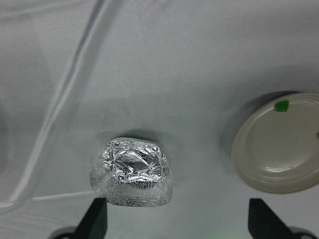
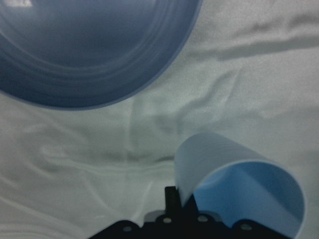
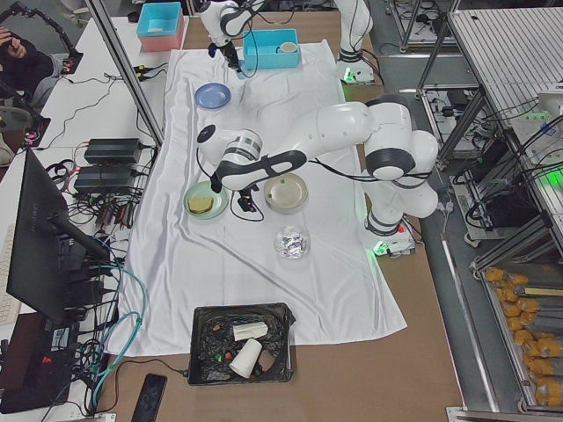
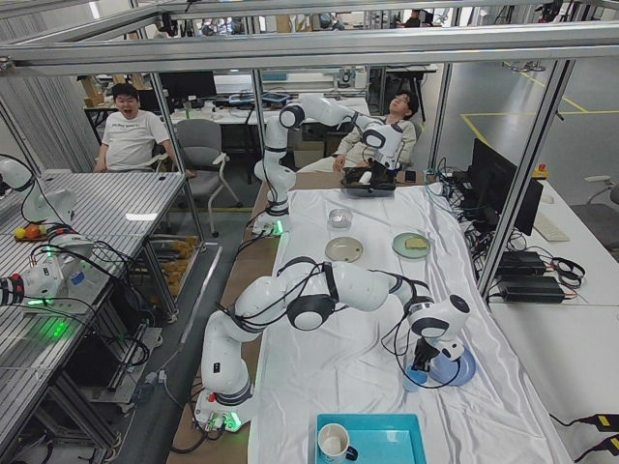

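Note:
My left gripper (image 3: 246,195) hangs over the cloth between the green plate (image 3: 215,207), which holds a yellow sponge (image 3: 200,204), and the beige plate (image 3: 286,192). In the left wrist view its fingers stand open above a crumpled foil item (image 1: 134,167) in clear plastic; the beige plate (image 1: 276,149) bears a small green piece (image 1: 281,106). My right gripper is closed on the rim of a light blue cup (image 2: 249,194) lying tilted in the right wrist view, beside a blue plate (image 2: 89,79).
A black tray (image 3: 198,343) with cups and scraps is at the near end in the left camera view. A teal tray (image 4: 368,454) with a white mug (image 4: 334,441) is at the other end. Bare cloth lies between the plates. A monitor (image 3: 48,246) stands off the table.

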